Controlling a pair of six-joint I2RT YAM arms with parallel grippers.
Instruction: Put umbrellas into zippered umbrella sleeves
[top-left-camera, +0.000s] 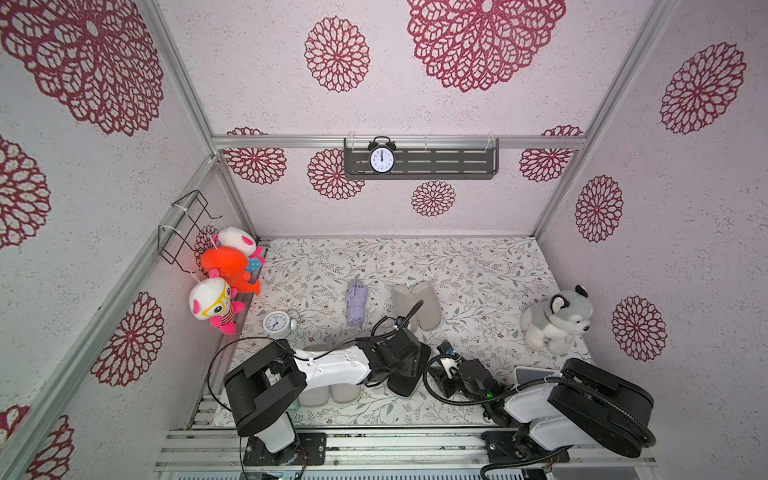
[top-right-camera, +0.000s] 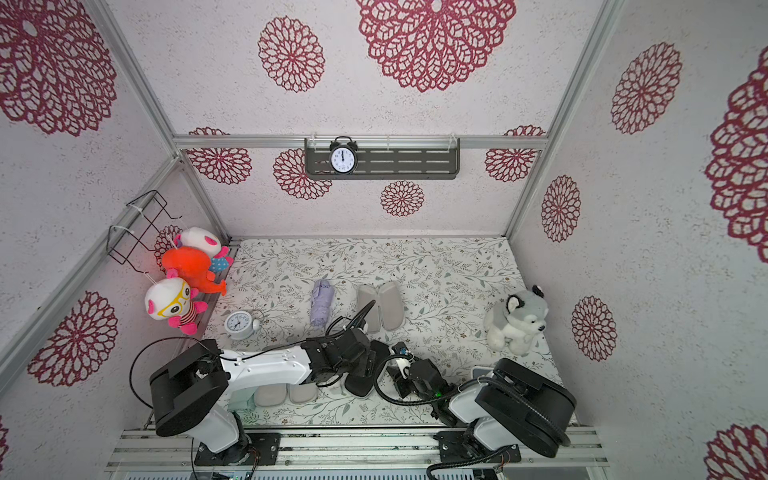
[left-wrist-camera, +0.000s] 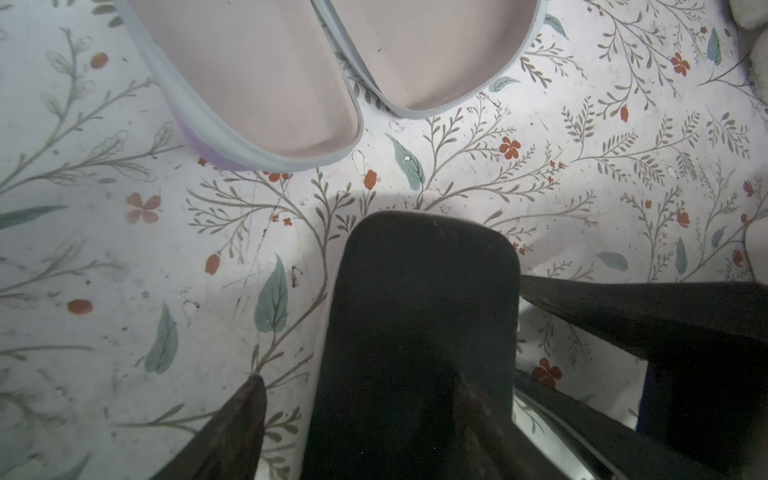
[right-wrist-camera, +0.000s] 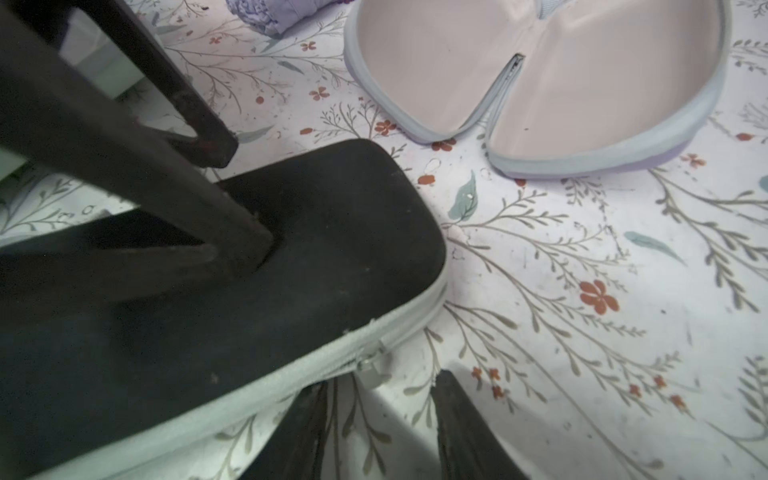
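Note:
A black umbrella sleeve (left-wrist-camera: 408, 312) with pale zipper edge lies on the table under my left gripper (top-left-camera: 409, 352). In the right wrist view my right gripper has its fingertips apart at the zipper pull (right-wrist-camera: 369, 364); the left gripper's dark parts rest over the sleeve's top. The left gripper's dark fingers are apart in the left wrist view, one over the sleeve's top, the other beyond its left edge. A lilac folded umbrella (top-left-camera: 357, 302) and an open pale sleeve (top-left-camera: 428, 308) lie behind.
A white clock (top-left-camera: 277, 322) and plush toys (top-left-camera: 224, 272) stand at left, a husky plush (top-left-camera: 556, 320) at right. Pale sleeves (top-left-camera: 344, 392) lie under the left arm, a grey tray (top-left-camera: 532, 374) by the right arm. The back edge of the table is clear.

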